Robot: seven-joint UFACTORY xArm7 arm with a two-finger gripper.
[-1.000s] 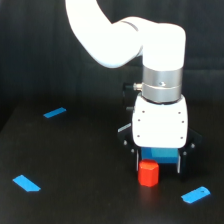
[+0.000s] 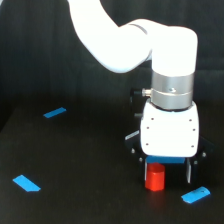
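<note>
The white arm reaches in from the top, and its gripper (image 2: 165,179) points down at the right side of the dark surface. Its fingers stand wide apart, with one fingertip (image 2: 188,174) showing on the right. A small red block (image 2: 154,178) lies between the fingers, nearer the left one; I cannot tell whether they touch. Directly under the white hand, a blue piece (image 2: 168,159) shows only as a strip, next to the red block's far side. The rest of it is hidden by the hand.
Blue tape strips mark the dark table: one at the back left (image 2: 55,112), one at the front left (image 2: 26,183) and one at the front right (image 2: 195,195). The table's left and middle are otherwise clear.
The gripper has moved right and lower in the picture. The red block has shifted slightly the same way, and less of the blue piece shows.
</note>
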